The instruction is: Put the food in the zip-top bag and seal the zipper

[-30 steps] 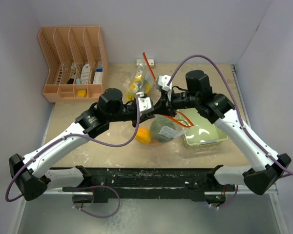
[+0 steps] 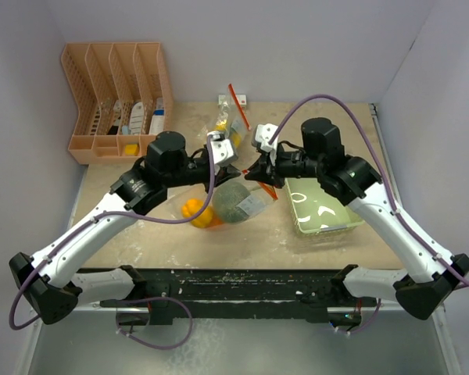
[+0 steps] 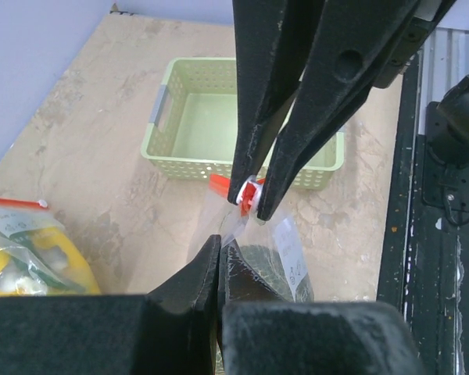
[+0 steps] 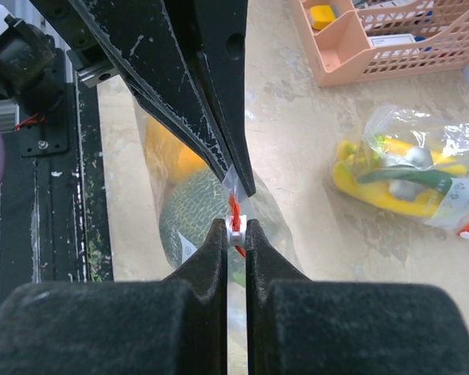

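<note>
A zip-top bag [image 2: 233, 201] with an orange food and a green round item lies in the middle, its top lifted. My right gripper is shut on the white slider of its red zipper. Just beside it, my left gripper is shut at the bag's top edge; whether film is between its tips I cannot tell. A second bag [image 4: 402, 176] of yellow food, with a red zipper, lies behind.
A pale green basket [image 2: 324, 203] stands at the right. A peach divided organiser [image 2: 102, 148] with small items is at the back left. The table's front strip [image 2: 148, 250] is clear.
My left gripper and the bag's contents have shifted left. My right gripper has moved slightly toward the front, and the red zipper hangs differently.
</note>
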